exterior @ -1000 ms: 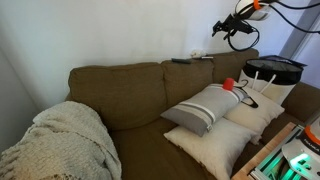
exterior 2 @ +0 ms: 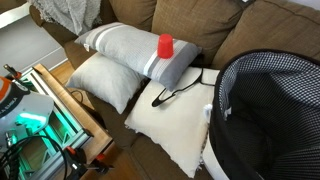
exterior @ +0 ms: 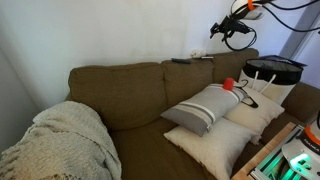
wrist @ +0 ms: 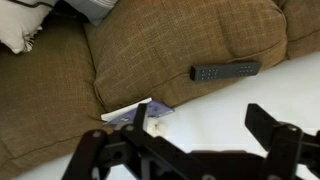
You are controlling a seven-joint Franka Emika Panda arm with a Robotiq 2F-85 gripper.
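High over the sofa's back at the upper right, my gripper (exterior: 226, 36) hangs in the air. In the wrist view the gripper is open, its two dark fingers wide apart with nothing between them. A black remote (wrist: 225, 71) lies on the brown sofa back, beyond the fingers and apart from them. Left of it, near the edge of the sofa back, is a small white and purple item (wrist: 138, 112), partly covered by the gripper. A red cup (exterior 2: 165, 46) stands upside down on the grey striped pillow (exterior 2: 130, 48).
Pale pillows (exterior 2: 172, 125) cover the seat, with a black clothes hanger (exterior 2: 178, 90) across one. A black mesh basket (exterior 2: 222, 135) with a white lower part stands at the sofa's end. A knitted blanket (exterior: 65, 145) drapes the other end. The white wall (exterior: 110, 30) runs behind.
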